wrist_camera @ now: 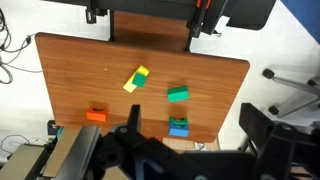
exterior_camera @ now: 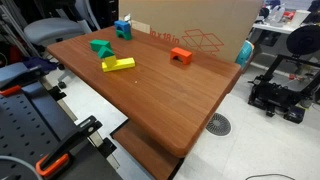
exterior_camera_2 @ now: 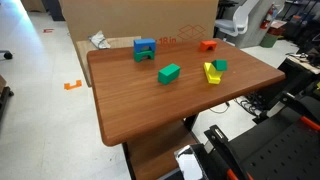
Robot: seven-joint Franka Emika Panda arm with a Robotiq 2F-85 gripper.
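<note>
In the wrist view my gripper stands open high over the wooden table, with nothing between its fingers. A yellow block (wrist_camera: 130,86) lies on the table with a small green block (wrist_camera: 139,80) against it. Nearby is a separate green block (wrist_camera: 178,94). Toward the cardboard side, a blue block (wrist_camera: 179,131) and a green one (wrist_camera: 179,122) sit together; in exterior view 2 the blue block (exterior_camera_2: 144,44) appears on top. An orange block (wrist_camera: 97,114) rests apart from the others. I cannot make out the gripper clearly in either exterior view.
A cardboard sheet (exterior_camera: 215,22) stands along the far side of the table (exterior_camera: 180,110). Past the table's left edge in exterior view 2 lies an orange item (exterior_camera_2: 72,85). Much of the tabletop nearer exterior view 1 is bare. Cables run over the floor.
</note>
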